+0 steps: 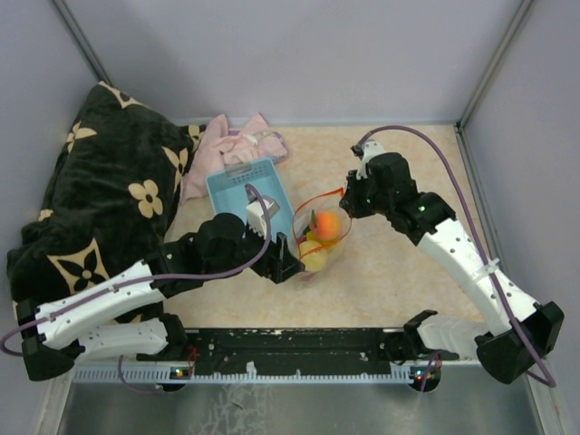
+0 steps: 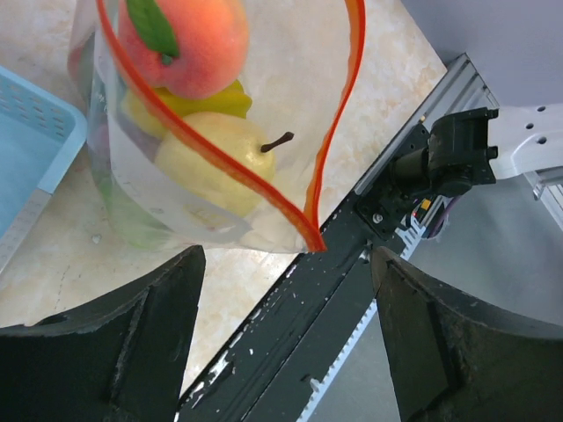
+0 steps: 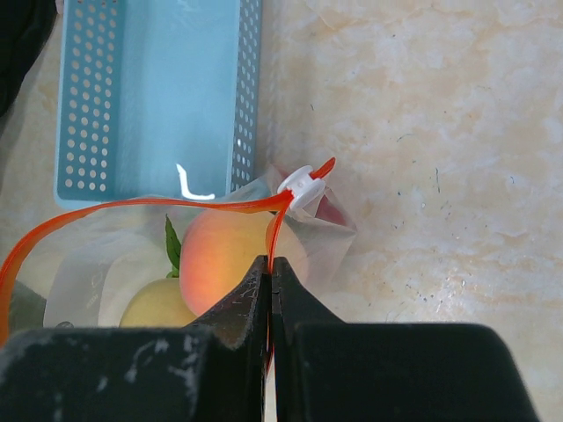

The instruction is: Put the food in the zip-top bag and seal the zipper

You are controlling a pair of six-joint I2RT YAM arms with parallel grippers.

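The clear zip bag [image 1: 308, 267] with orange zipper rim holds a peach [image 1: 326, 227], a pear [image 2: 211, 163] and something yellow behind it. My left gripper [image 1: 283, 265] is open at the bag's near corner, where the orange strip [image 2: 308, 230] ends just ahead of the gap between its fingers. My right gripper [image 1: 349, 204] is shut at the bag's far right end, the orange strip running into its fingertips, beside a white slider [image 3: 302, 186].
A blue basket [image 1: 236, 181] stands left of the bag, with pink cloth [image 1: 217, 154] behind it. A dark floral cushion [image 1: 100, 208] fills the left side. The tabletop at the right is clear.
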